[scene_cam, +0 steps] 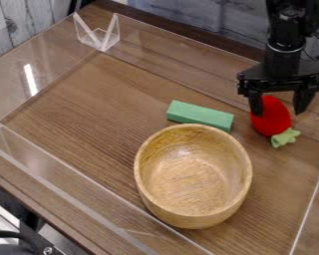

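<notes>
My black gripper reaches down from the top right, open, its fingers spread above and around a red object with a small green top at the right of the table. Whether the fingers touch the red object is hard to tell.
A green block lies left of the red object. A large tan bowl fills the lower middle. A clear plastic corner piece stands at the upper left. The left of the wooden table is clear.
</notes>
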